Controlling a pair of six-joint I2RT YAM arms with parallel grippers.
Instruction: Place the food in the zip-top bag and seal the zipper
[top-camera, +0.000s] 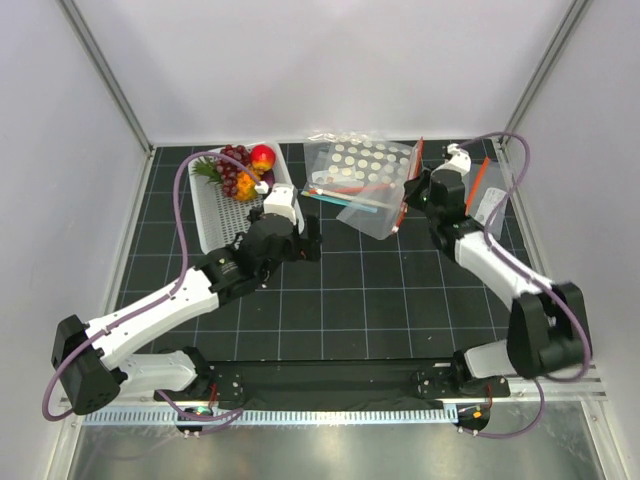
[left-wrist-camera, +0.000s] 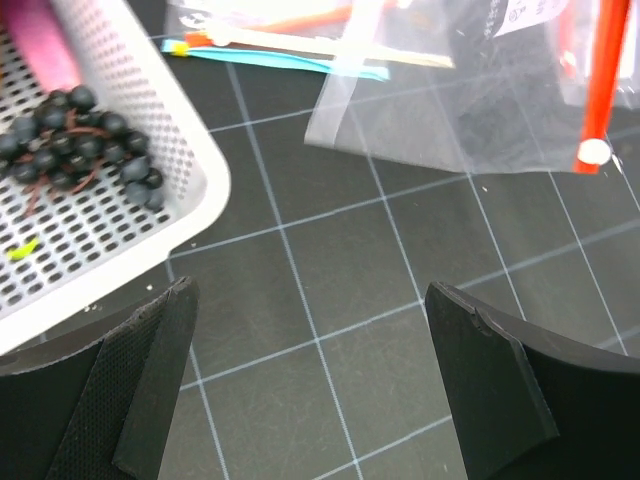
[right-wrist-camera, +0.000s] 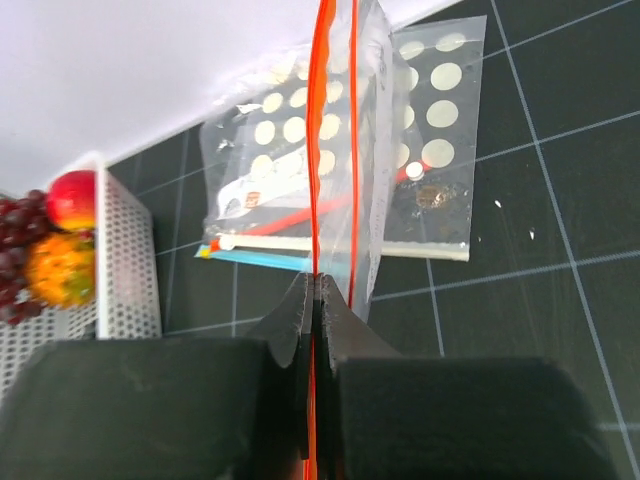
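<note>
A clear bag (top-camera: 382, 212) with an orange zipper edge is lifted off the mat on its right side. My right gripper is shut on that orange edge, and the bag's film (right-wrist-camera: 378, 150) hangs from it. Food lies in the white basket (right-wrist-camera: 128, 262): a red apple (top-camera: 263, 157), red grapes (top-camera: 232, 155), an orange-yellow piece (top-camera: 245, 187) and black grapes (left-wrist-camera: 75, 143). Beside the basket, over bare mat, my left gripper stands open with nothing between its fingers. Which part of the bag's film is on the mat I cannot fully tell.
More bags lie at the back, one with white dots (top-camera: 368, 160) and a blue zipper strip (left-wrist-camera: 285, 60). Another bag with an orange zipper (top-camera: 478, 186) lies at the right, by my right arm. The front middle of the dark mat (top-camera: 370, 300) is bare.
</note>
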